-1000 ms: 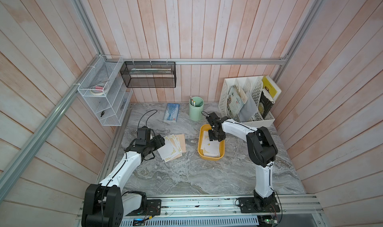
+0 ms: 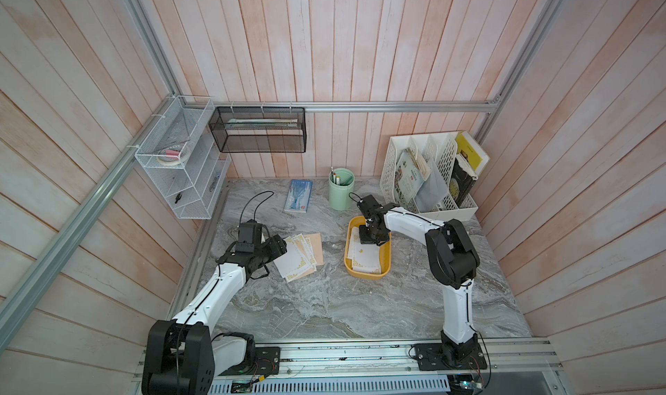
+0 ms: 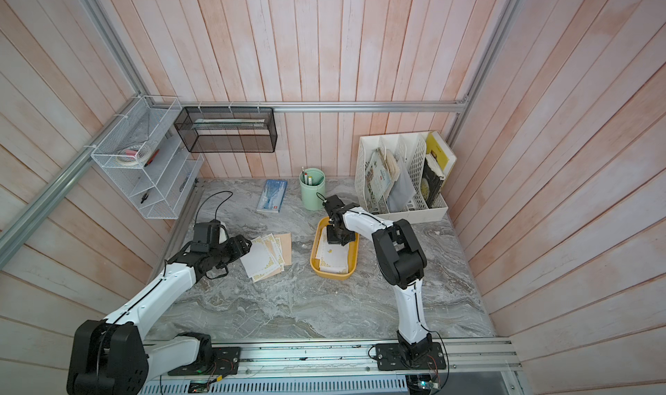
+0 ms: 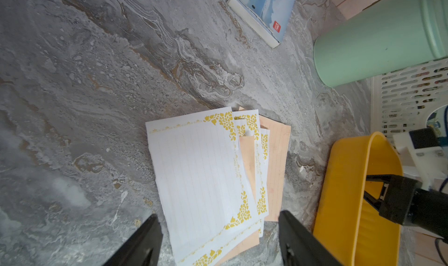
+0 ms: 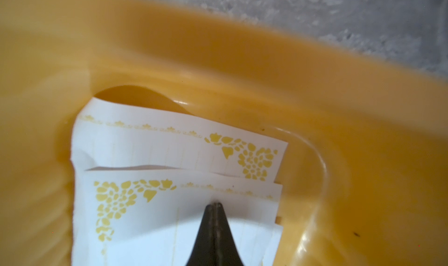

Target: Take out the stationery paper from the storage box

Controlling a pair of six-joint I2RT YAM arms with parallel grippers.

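White stationery sheets (image 5: 177, 196) with yellow floral corners lie overlapped inside the yellow storage box (image 2: 385, 266). Over them, down in the box, my right gripper is shut, its fingertips together at the upper sheet. No paper edge is pinched between them; whether the tips press on the sheet is hard to tell. Outside the box, a fanned pile of similar sheets and tan pieces (image 4: 200, 172) rests on the table. My left gripper hangs open above that pile, with nothing between its fingers.
A green pen cup (image 2: 340, 195) stands behind the box, and a blue boxed item (image 2: 298, 195) lies to its left. The white file rack (image 2: 444, 214) fills the back right. Bare marble table (image 2: 333, 308) lies in front.
The right arm has shifted very slightly left inside the box, and the sheets there seem to have slid a little left too. My right gripper closed its fingers at the upper stationery sheet but caught no paper between them. My left arm is unmoved.
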